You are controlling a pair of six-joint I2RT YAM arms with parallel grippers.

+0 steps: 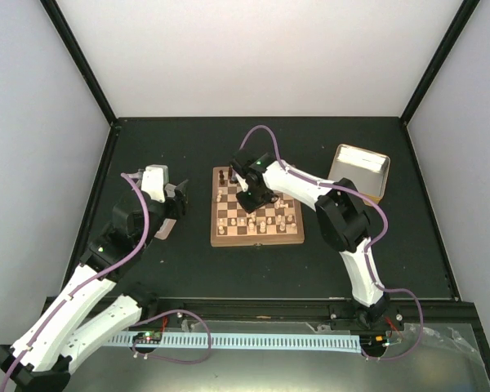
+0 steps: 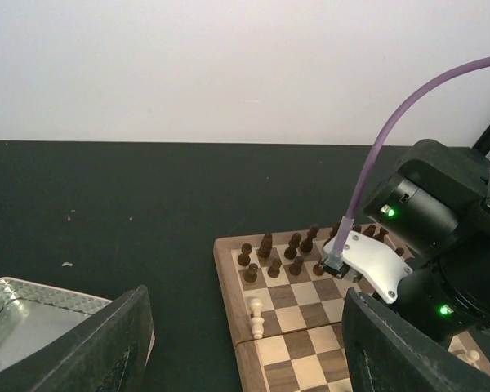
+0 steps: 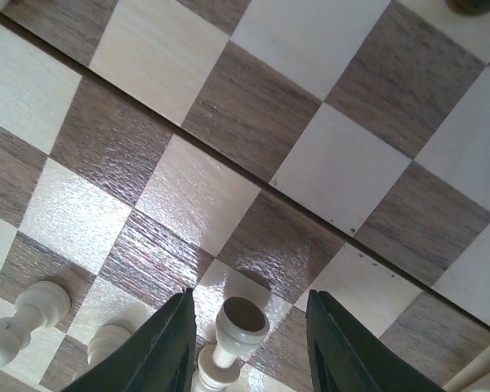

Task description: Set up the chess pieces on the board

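The chessboard (image 1: 256, 237) holds dark pieces along its far side and white pieces on the near side. My right gripper is low over the board, its fingers apart either side of a white piece (image 3: 242, 324) lying on its side, its dark round base showing. More white pieces (image 3: 33, 314) stand to its left. In the left wrist view dark pieces (image 2: 266, 245) stand at the back, and a white piece (image 2: 257, 318) at the board's edge. My left gripper is open, left of the board, with nothing between its fingers.
A metal tray (image 2: 49, 327) lies under my left gripper. An empty box (image 1: 359, 167) sits at the back right. The dark table is clear around the board's front.
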